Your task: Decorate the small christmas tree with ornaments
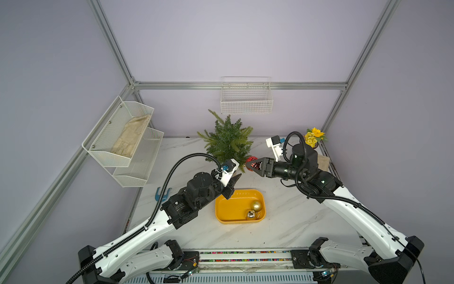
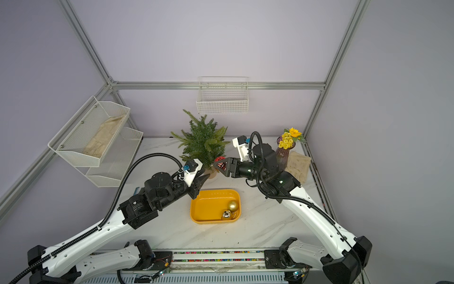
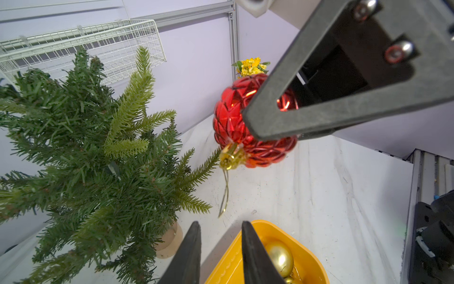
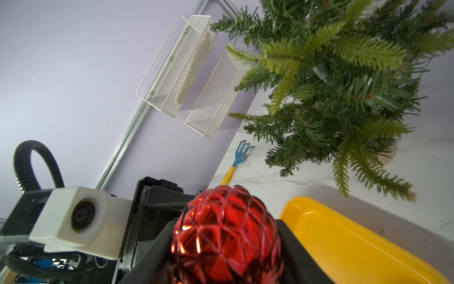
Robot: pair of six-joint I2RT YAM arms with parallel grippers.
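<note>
My right gripper (image 1: 251, 165) is shut on a red faceted ball ornament (image 4: 224, 236), its fingers on either side of it. In the left wrist view the red ornament (image 3: 231, 116) hangs tilted, its gold cap (image 3: 231, 155) and thin gold loop (image 3: 225, 191) pointing down. My left gripper is part open, with a clear gap between its fingers; the loop's lower end appears just above that gap, apart from both fingertips in this view. Close behind both grippers stands the small green tree (image 1: 228, 139), no ornaments visible on it.
Below the left gripper, a yellow tray (image 1: 227, 216) holds a matte gold ball (image 1: 256, 206) and a shiny gold one (image 1: 250, 215). A flower vase (image 2: 282, 153) stands behind the right arm. A blue hand fork (image 4: 241, 152) lies at the left. Front table is clear.
</note>
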